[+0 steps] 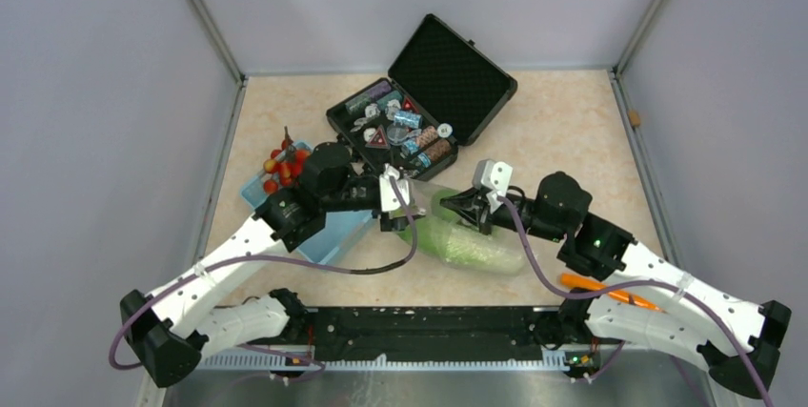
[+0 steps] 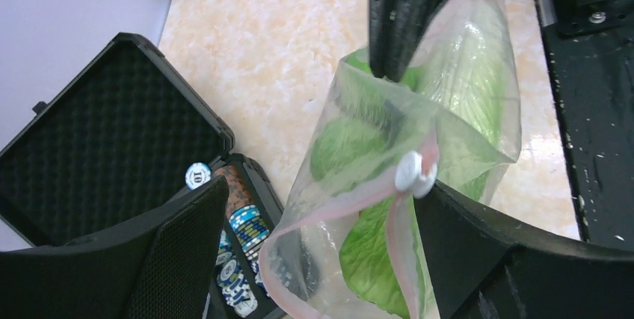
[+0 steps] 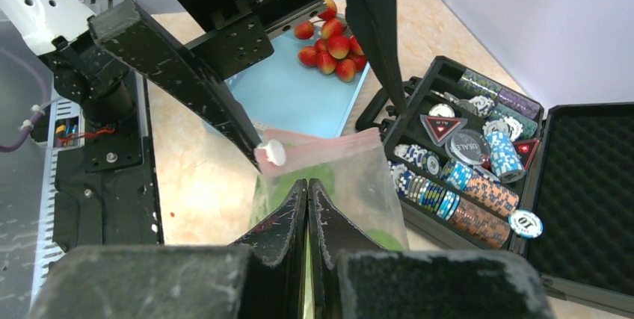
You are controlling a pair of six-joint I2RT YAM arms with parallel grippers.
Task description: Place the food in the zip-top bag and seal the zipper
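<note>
A clear zip top bag (image 1: 476, 245) with green leafy food (image 2: 374, 252) inside hangs between my arms, its pink-edged mouth towards the left gripper. A white slider (image 2: 415, 173) sits at one corner of that mouth, against the tip of one left finger (image 3: 224, 110). My left gripper is open, its fingers spread either side of the mouth. In the left wrist view the bag's film rises to the tip of my right gripper, which is shut on it. From the right wrist view, its closed fingers (image 3: 288, 229) hide part of the bag.
A blue tray (image 3: 299, 84) with red fruit (image 3: 336, 46) lies on the left, partly under the left arm. Behind the grippers stands an open black case (image 1: 453, 78) of poker chips. An orange carrot-like item (image 1: 610, 291) lies by the right arm. The back right tabletop is clear.
</note>
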